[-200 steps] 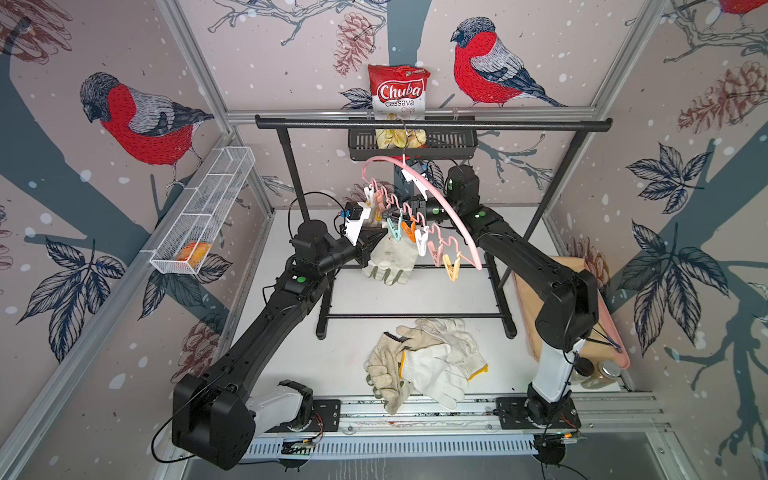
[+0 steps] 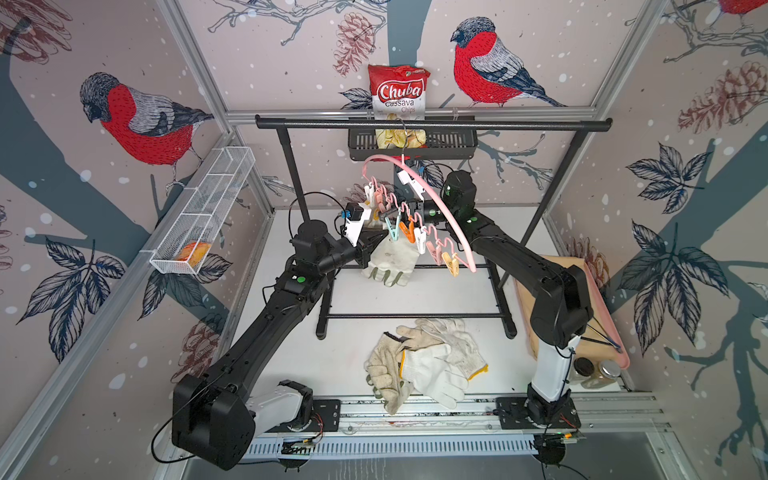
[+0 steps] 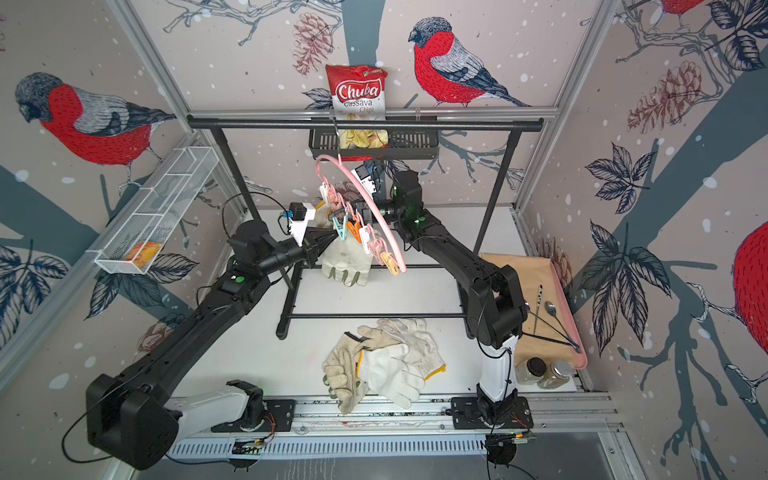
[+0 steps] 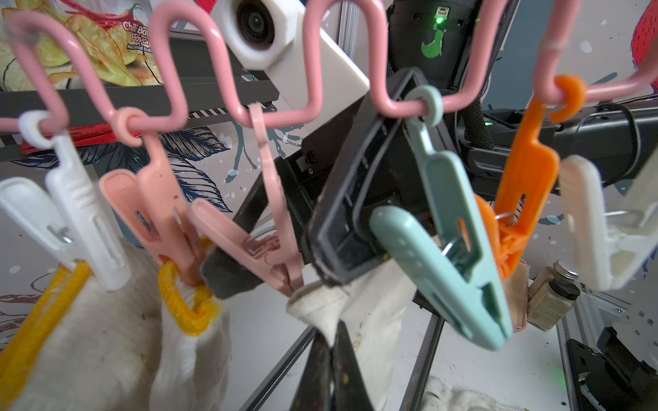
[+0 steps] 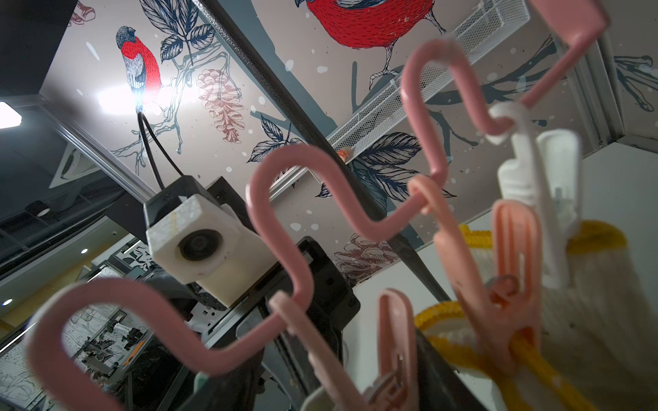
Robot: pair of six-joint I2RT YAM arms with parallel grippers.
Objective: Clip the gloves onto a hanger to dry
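Note:
A pink hanger hangs from the rack, with several clips on its wavy bar. A white clip and a salmon clip grip yellow-cuffed white gloves. In the left wrist view my left gripper is shut, pinching the edge of an off-white glove that hangs below. My right gripper stands open, its dark fingers on either side of a pink clip. That clip's lower end meets the glove's edge; whether it grips the cloth I cannot tell. Free teal and orange clips hang alongside.
Several loose gloves lie piled at the table's front. Black rack legs stand on both sides. A tray and jars are at the right. The table between rack and pile is mostly clear.
The hanger has swung slightly, its near right end shifting left. My right arm has moved a little to the left. The left arm and the glove below it look nearly still.

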